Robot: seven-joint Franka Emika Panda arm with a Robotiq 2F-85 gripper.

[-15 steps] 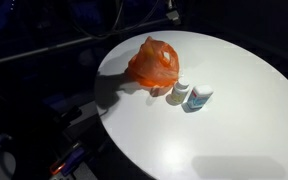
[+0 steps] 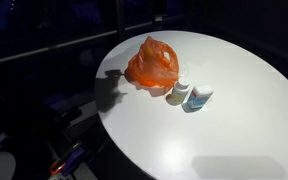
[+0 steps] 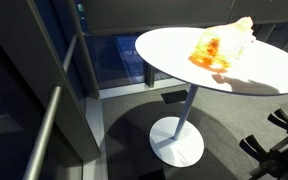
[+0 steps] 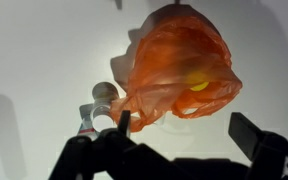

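A crumpled, translucent orange plastic bag (image 2: pixel 154 64) rests on the round white table (image 2: pixel 229 90). In the wrist view, something yellow shows through the bag (image 4: pixel 179 65); what it is cannot be told. Two small white bottles stand close beside the bag: one with a pale yellowish label (image 2: pixel 178 94), the other with a blue and red label (image 2: pixel 198 97). My gripper is open above the table, its fingers wide apart with nothing gripped. The bag lies ahead of the fingers in the wrist view. From exterior view 2, the gripper (image 3: pixel 268 132) appears off the table's near right side.
The front and right of the tabletop are bare. A single post (image 3: pixel 186 108) on a round white base (image 3: pixel 174 150) carries the table. A metal rail (image 3: pixel 44 132) runs along the wall at the left.
The dark shadow left of the bag has shifted and taken a sharper shape, and the arm parts at the lower left have moved slightly. Bag and bottles look unmoved.
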